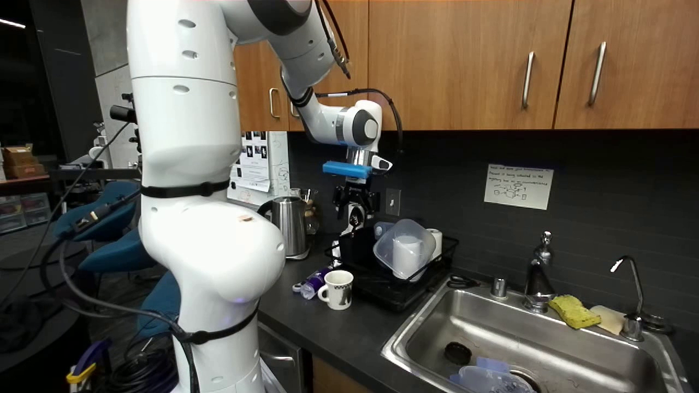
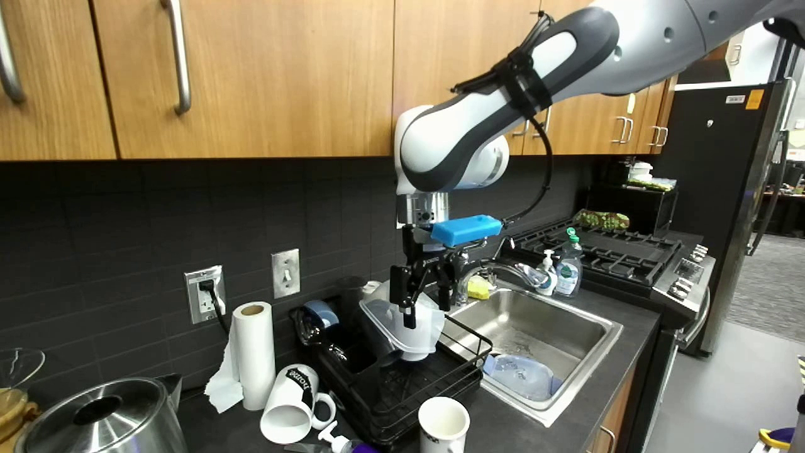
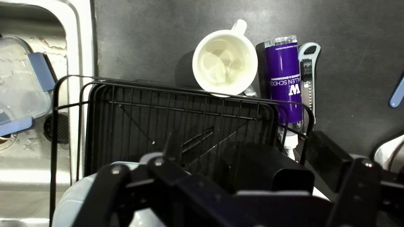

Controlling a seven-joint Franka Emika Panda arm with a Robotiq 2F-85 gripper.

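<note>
My gripper points straight down above the black dish rack, fingers spread apart. In the wrist view its open fingers straddle part of the rack, and nothing shows held between them. A black utensil holder stands in the rack below, near the right finger. A clear plastic container leans in the rack with a white cup. On the counter just outside the rack stands a white mug, upright, beside a purple-labelled bottle lying down.
The sink adjoins the rack, with a lidded container inside. A tipped mug, paper towel roll and kettle stand on the other side. Cabinets hang overhead. A box cutter lies by the bottle.
</note>
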